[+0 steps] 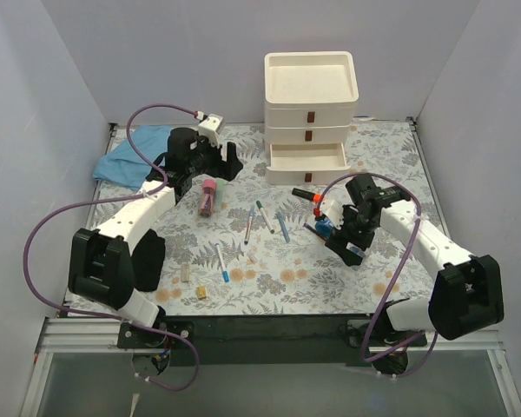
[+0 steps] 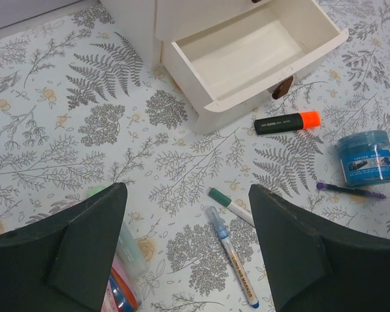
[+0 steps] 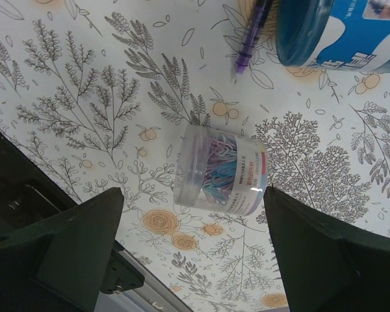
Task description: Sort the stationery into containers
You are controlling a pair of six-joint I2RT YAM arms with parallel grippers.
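Observation:
A white drawer unit (image 1: 308, 91) stands at the back, its lowest drawer (image 2: 247, 49) pulled out and empty. My right gripper is open above a clear jar of coloured paper clips (image 3: 222, 170), which lies on its side between the fingers, untouched as far as shows. Beside it are a blue jar (image 3: 344, 32) and a purple pen (image 3: 252, 39). Off to the left of the drawer, my left gripper (image 1: 232, 162) hangs open and empty over the table. Below it in the left wrist view lie a blue marker (image 2: 233, 257), a green-capped pen (image 2: 231, 206) and a black-and-orange marker (image 2: 287, 123).
A pink bottle-like item (image 1: 207, 198) lies under the left arm. Blue cloth (image 1: 135, 156) is at the back left, a black cloth (image 1: 148, 261) at the left. Several more pens and a yellow item (image 1: 201, 293) are spread around. The front middle of the table is mostly free.

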